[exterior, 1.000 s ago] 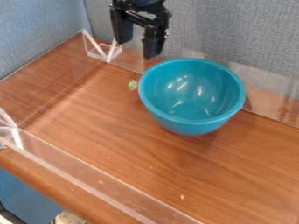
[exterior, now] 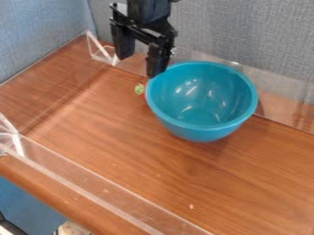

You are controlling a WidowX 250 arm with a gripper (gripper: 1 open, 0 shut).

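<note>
My black gripper [exterior: 140,51] is at the top of the camera view, open, its fingers hanging above the wooden table behind and left of a teal bowl [exterior: 201,101]. A small pale green object [exterior: 140,89] lies on the table just left of the bowl, below the gripper. The bowl looks empty.
The wooden table [exterior: 123,156] is mostly clear in front and at the left. Transparent low walls [exterior: 110,197] edge it, and grey padded walls [exterior: 252,37] stand behind and to the left.
My gripper is lower than about a second ago, its fingers having come down toward the small green object. The bowl and green object have not moved.
</note>
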